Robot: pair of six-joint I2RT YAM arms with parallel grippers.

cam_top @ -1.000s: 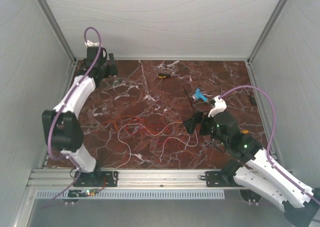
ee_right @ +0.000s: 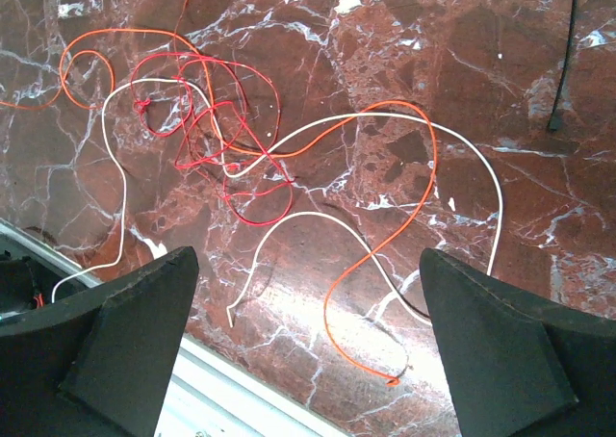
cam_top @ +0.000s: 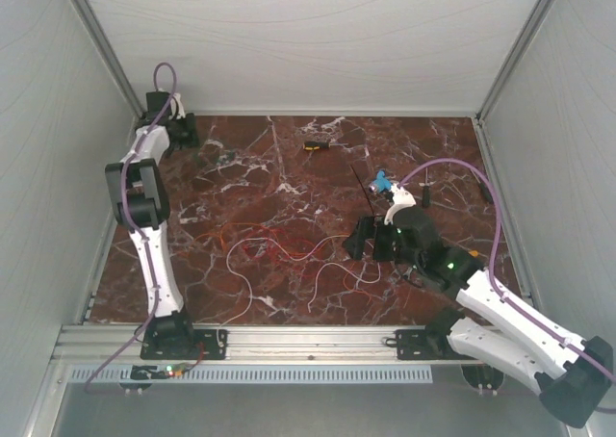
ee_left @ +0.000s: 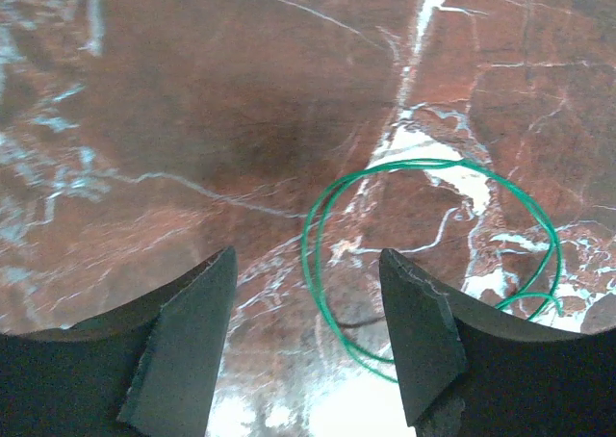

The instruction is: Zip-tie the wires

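Note:
My left gripper [cam_top: 191, 129] hovers by the back left corner, its fingers part open with nothing between them. In the left wrist view a looped green wire [ee_left: 433, 164] lies on the marble below and beyond the fingers [ee_left: 197, 307], running partly behind the right-hand one. My right gripper stands open and empty above the front middle. Below it, in the right wrist view, a white wire [ee_right: 123, 182] crosses an orange wire [ee_right: 430, 158] and a tangled red wire [ee_right: 274, 95]. A black zip tie [ee_right: 563, 66] lies apart at upper right.
A blue tool [cam_top: 382, 180] sits partly hidden behind the right arm. At the back middle lies a small yellow and black tool [cam_top: 316, 145], and a dark item [cam_top: 426, 196] lies on the right. Clear marble [cam_top: 241, 182] stretches across the left middle; walls close the sides and back.
My left gripper has swung left, close to the left wall, and the arm has straightened. The right arm has shifted slightly left and now covers part of the blue tool.

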